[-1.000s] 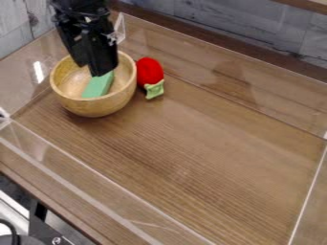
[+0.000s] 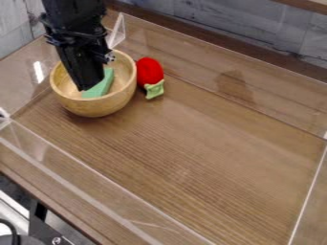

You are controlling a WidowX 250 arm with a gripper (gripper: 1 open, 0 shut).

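Note:
A round wooden bowl [image 2: 99, 105] sits at the upper left of the table, with a green object [image 2: 99, 84] inside it. My black gripper [image 2: 64, 77] hangs over the bowl's left part, its fingertips low by the green object; it looks shut, with nothing visible between its fingers. Just right of the bowl lies a red, rounded object [image 2: 147, 71] with a green part [image 2: 155, 89] below it.
The wooden table [image 2: 217, 153] is clear across the middle and right. Dark floor shows past its left edge at the bottom left.
My gripper and arm have moved left and down over the bowl, covering more of its left side. The bowl and red object look unmoved.

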